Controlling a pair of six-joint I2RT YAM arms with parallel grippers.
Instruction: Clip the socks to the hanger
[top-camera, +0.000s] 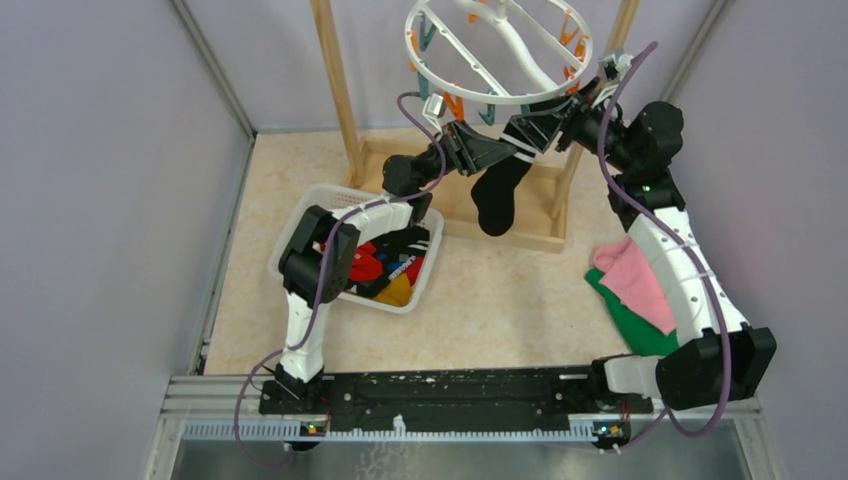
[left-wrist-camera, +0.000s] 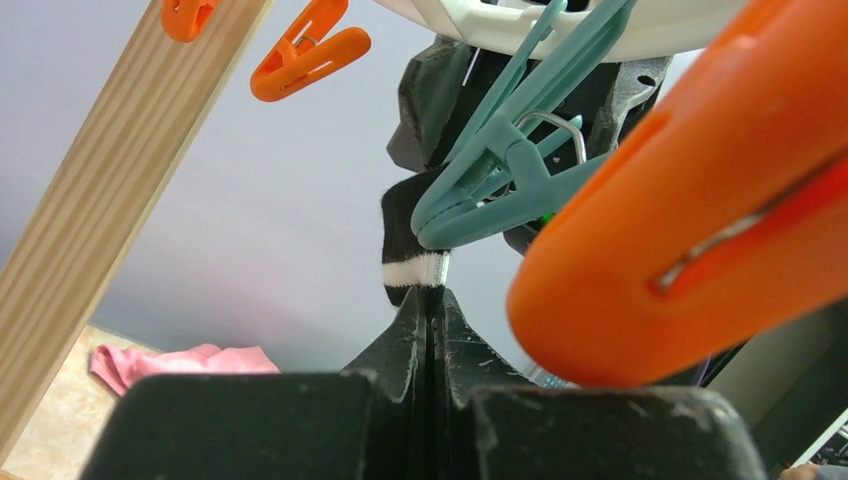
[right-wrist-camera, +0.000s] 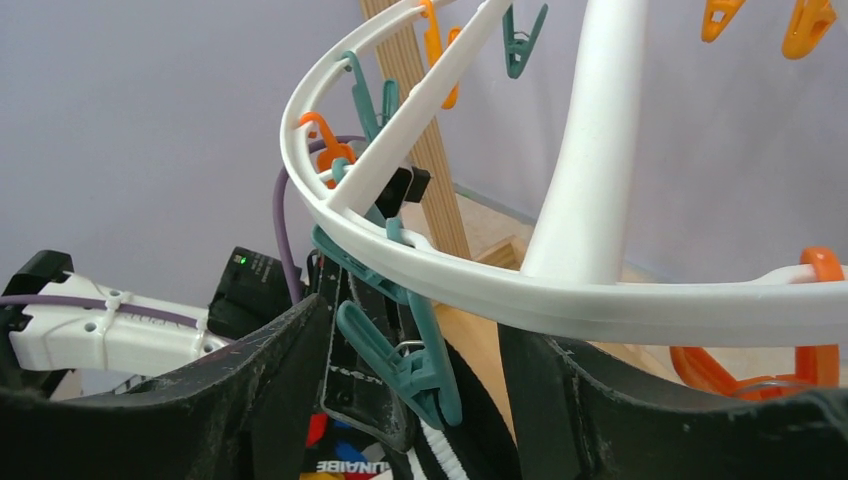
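Note:
A black sock (top-camera: 495, 198) with white stripes hangs below the white round hanger (top-camera: 500, 99), its toe down. My left gripper is shut on the sock near its striped cuff. Close above those fingertips, a teal clip (left-wrist-camera: 500, 180) overlaps the sock's upper edge in the left wrist view; whether it grips the cloth, I cannot tell. My right gripper is partly open, its two fingers on either side of a teal clip (right-wrist-camera: 405, 365) under the hanger's rim. Part of the sock (right-wrist-camera: 478, 400) shows behind and below that clip.
A white basket (top-camera: 433, 250) of socks stands under my left arm. Pink cloth (top-camera: 640, 283) and green cloth (top-camera: 635, 325) lie at the right. Other clips, such as an orange clip (left-wrist-camera: 310, 50), hang round the rim. Wooden posts (top-camera: 335, 75) flank the hanger.

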